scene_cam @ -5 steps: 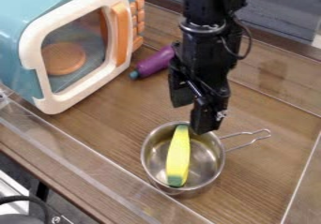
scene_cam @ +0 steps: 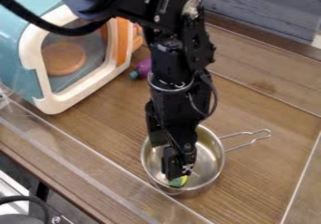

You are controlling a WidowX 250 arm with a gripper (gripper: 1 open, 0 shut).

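My black gripper (scene_cam: 174, 156) reaches down into a small steel pot (scene_cam: 209, 170) with a wire handle at the right. A yellow and green object (scene_cam: 178, 181) in the pot is mostly hidden behind the gripper, with only its lower end showing. Whether the fingers are open or shut on it is hidden.
A toy microwave (scene_cam: 56, 64) in light blue and white stands at the upper left. A purple object (scene_cam: 142, 68) lies beside it, partly hidden by the arm. The wooden counter (scene_cam: 264, 106) is otherwise clear to the right, with a wall behind.
The gripper has moved down and toward the near side, from above the pot's rim into the pot, now covering most of the yellow object.
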